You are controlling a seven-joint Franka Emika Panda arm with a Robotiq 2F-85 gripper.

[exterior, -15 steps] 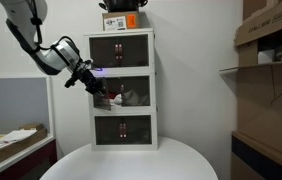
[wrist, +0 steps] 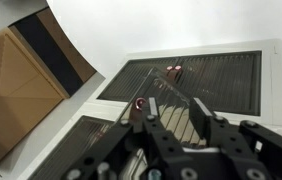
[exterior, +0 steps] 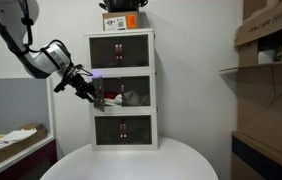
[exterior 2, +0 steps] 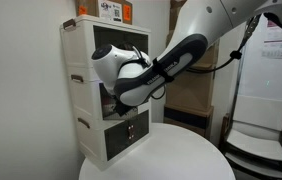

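A white three-tier cabinet [exterior: 154,98] has dark mesh doors in pairs with red knobs. Its middle-tier left door [exterior: 98,92] is swung outward, and cloth [exterior: 114,99], red and grey, shows inside. My gripper [exterior: 91,97] is at that door's outer edge. In the wrist view the gripper has its fingers apart, with the mesh door panel [wrist: 161,92] running up close to them. The door's red knob [wrist: 139,103] is beside the left finger; whether the fingers touch the door cannot be made out. The arm hides the middle tier in exterior view 2.
A box [exterior: 120,21] and a black item stand on top of the cabinet. A round white table [exterior: 131,165] is clear in front. At the left lies a side table with a carton [exterior: 11,145]; brown cardboard shelving [exterior: 266,60] stands right.
Over the last second my gripper has moved slightly left and down, and the middle left door has swung further outward. Little differs from a second ago.
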